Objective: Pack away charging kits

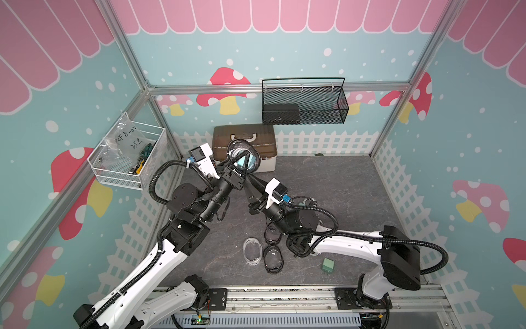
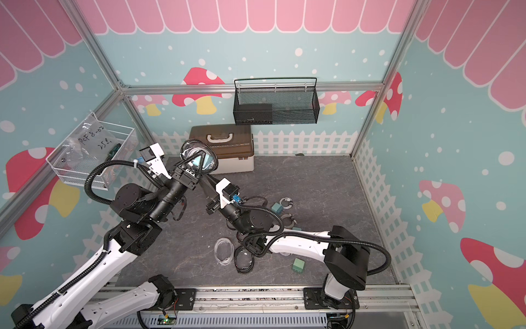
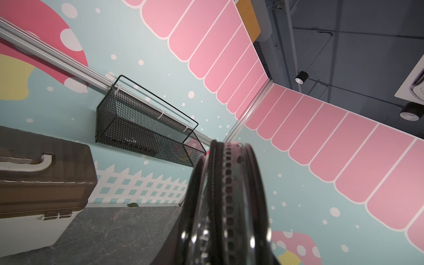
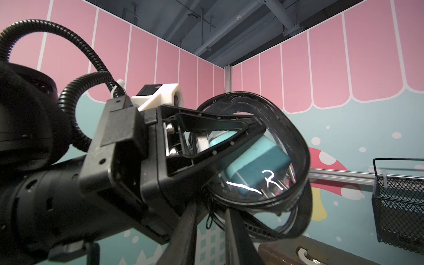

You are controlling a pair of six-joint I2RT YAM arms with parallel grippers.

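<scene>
A round, clear pouch with a black zippered rim [image 4: 304, 154] hangs in the air, a teal block [image 4: 260, 161] inside it. My left gripper [image 1: 245, 163] is shut on the pouch; in the left wrist view, the zippered edge [image 3: 227, 198] stands upright and hides the fingers. My right gripper is raised just below the pouch, its two fingers apart. A thin black pull loop [image 4: 209, 220] hangs from the rim and appears between those fingertips; whether they touch it, I cannot tell. On the floor lie a grey cable coil [image 1: 252, 251] and a black cable coil [image 1: 272, 258].
A brown-lidded toolbox [image 1: 257, 137] stands at the back left. Black [image 1: 306, 104] and white [image 1: 123, 150] wire baskets hang on the walls. Green [image 2: 298, 264] and teal [image 2: 277, 208] blocks lie near the right arm. The floor at back right is clear.
</scene>
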